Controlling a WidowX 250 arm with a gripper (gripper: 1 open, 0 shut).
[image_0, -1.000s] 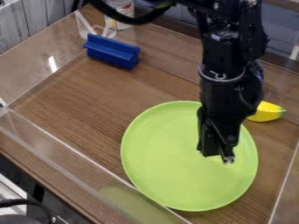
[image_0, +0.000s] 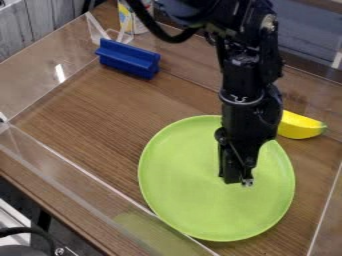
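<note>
My black gripper (image_0: 235, 170) points down over the right upper part of a light green plate (image_0: 201, 196) on the wooden table. Its fingertips are low over the plate; whether they touch it, and how wide they stand, is hard to make out. A yellow banana-like object (image_0: 301, 126) lies just behind the plate on the right, partly hidden by the arm.
A blue block-like object (image_0: 128, 59) sits at the back left, with a white cup or can (image_0: 131, 18) behind it. The table (image_0: 80, 120) is bare left of the plate. Clear side walls border the table.
My gripper has shifted slightly left and back from its earlier position. The plate and the objects around it look unmoved.
</note>
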